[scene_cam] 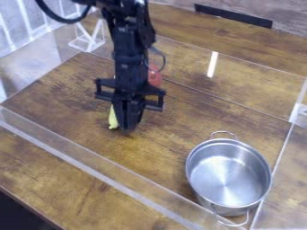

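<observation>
The black gripper (127, 106) hangs over the wooden tray floor left of centre, its fingertips low and closer together. A small pale yellow object (114, 118) is at its left fingertip, partly hidden by it; whether it is held I cannot tell. A pinkish-red object (155, 75) shows behind the arm at the right, mostly hidden. A large steel pot (228, 172) with side handles stands at the lower right.
Clear plastic walls (84, 180) border the wooden work area. Bare wood lies left of the gripper and between it and the pot. A white strip (213, 64) is at the back right.
</observation>
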